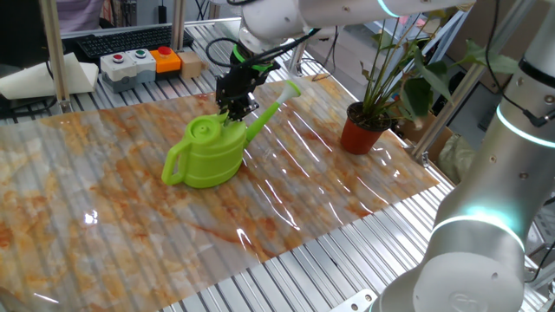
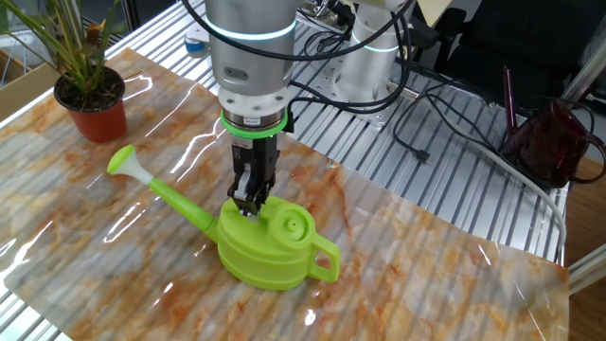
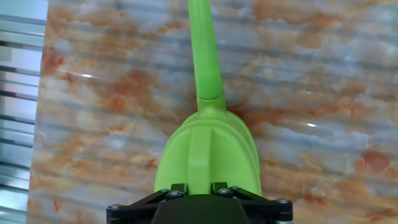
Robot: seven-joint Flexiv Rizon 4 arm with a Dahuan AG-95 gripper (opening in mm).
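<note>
A light green watering can [image 1: 208, 156] stands upright over the marbled sheet, its long spout [image 2: 180, 204] pointing toward the potted plant [image 1: 363, 128]. My gripper is shut on the can's top handle [image 3: 199, 158], with one fingertip against each side of that narrow bar. From outside, the gripper [image 2: 250, 206] reaches down steeply onto the can's top, beside the round cap [image 2: 291, 224]. Whether the can's base touches the sheet or hangs just above it, I cannot tell.
A button box [image 1: 130, 69] and a keyboard [image 1: 121, 41] lie behind the sheet. In exterior view 2, a dark red watering can [image 2: 549, 142] stands at the right, near loose cables [image 2: 473, 142]. The sheet's near side [image 1: 104, 234] is bare.
</note>
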